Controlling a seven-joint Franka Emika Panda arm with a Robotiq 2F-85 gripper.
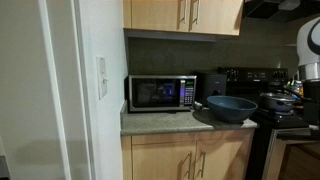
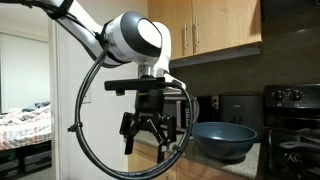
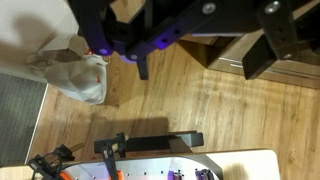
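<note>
My gripper (image 2: 145,142) hangs in front of the counter in exterior view 2, its fingers apart and nothing between them. In the wrist view the gripper is over wood floor, with one dark finger (image 3: 142,66) left of the gap. A white part of the arm (image 1: 311,50) shows at the right edge of exterior view 1, with a silver ring and dark gripper parts below it. A large blue bowl (image 1: 231,108) rests on the counter (image 1: 160,123). To its left stands a microwave (image 1: 161,93), its door closed; in exterior view 2 the arm partly hides it.
A black appliance (image 1: 211,84) stands behind the bowl. On the stove (image 1: 257,76) at right sits a pan (image 1: 279,102). Wooden cabinets (image 1: 160,15) hang above. A white bag (image 3: 80,78) and a pale tabletop edge (image 3: 250,158) show in the wrist view.
</note>
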